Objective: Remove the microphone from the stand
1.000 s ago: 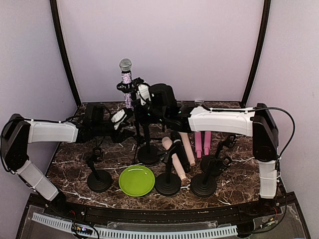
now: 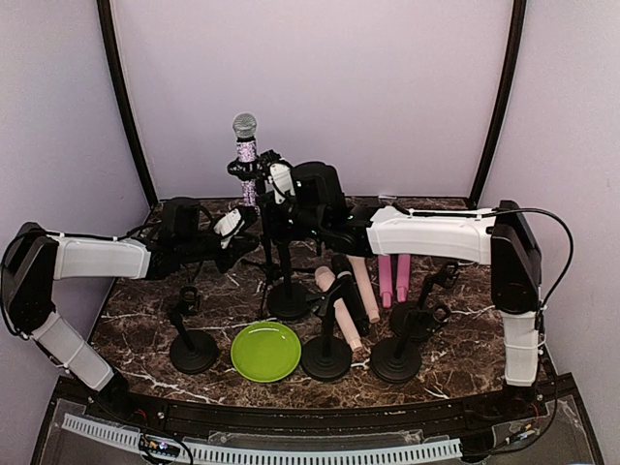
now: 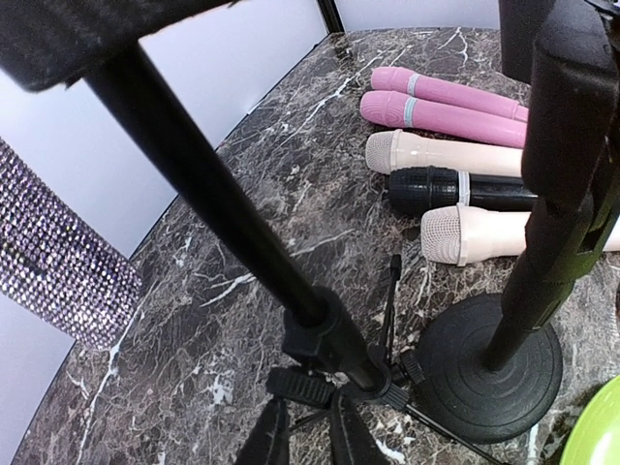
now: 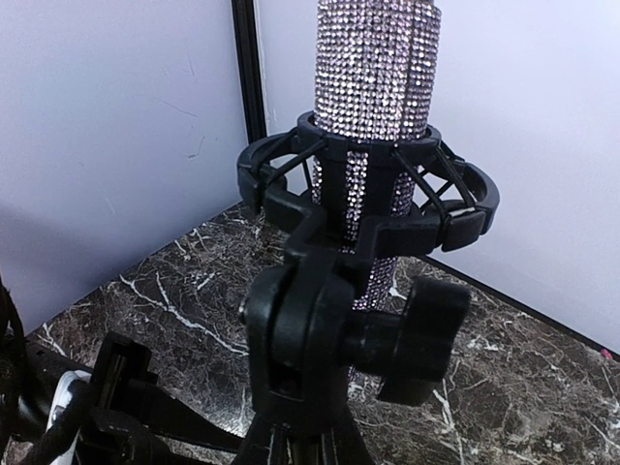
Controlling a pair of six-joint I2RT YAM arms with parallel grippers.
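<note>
A glittery microphone (image 2: 246,145) with a silver head sits upright in the shock-mount holder (image 4: 455,218) atop a tall black stand (image 2: 287,300). My right gripper is shut on the stand just below the holder's knob. My left gripper (image 2: 242,237) is a little below and left of the microphone's lower end; in the left wrist view its fingers show at the bottom edge near the stand's pole, and how far they are open is unclear. The microphone's glittery lower body (image 3: 68,262) shows at that view's left.
A green plate (image 2: 265,351) lies at the front, among several other black stands (image 2: 194,354). Pink, white and black microphones (image 3: 446,116) lie on the marble table right of the tall stand. Walls enclose the back and sides.
My left gripper has risen slightly from where it was a second ago. The right arm and the microphone look unchanged.
</note>
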